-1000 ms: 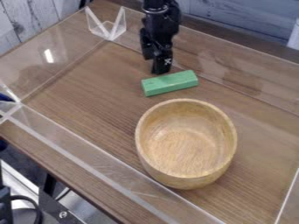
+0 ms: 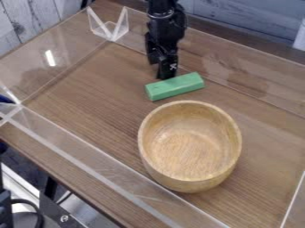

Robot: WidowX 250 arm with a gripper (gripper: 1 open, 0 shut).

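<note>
My black gripper (image 2: 162, 59) hangs at the top centre of the camera view, low over the table; the dark fingers are hard to make out, with nothing clearly held. Just in front of it lies a green rectangular block (image 2: 174, 86). A round wooden bowl (image 2: 191, 175) stands in the lower middle, nearer the camera than the block.
A clear plastic container (image 2: 109, 27) sits at the back left. The wooden table (image 2: 66, 107) is bare to the left and right. Cables show at the lower left edge, off the table.
The gripper has shifted slightly. The green block has shifted slightly toward the front; the bowl looks unmoved.
</note>
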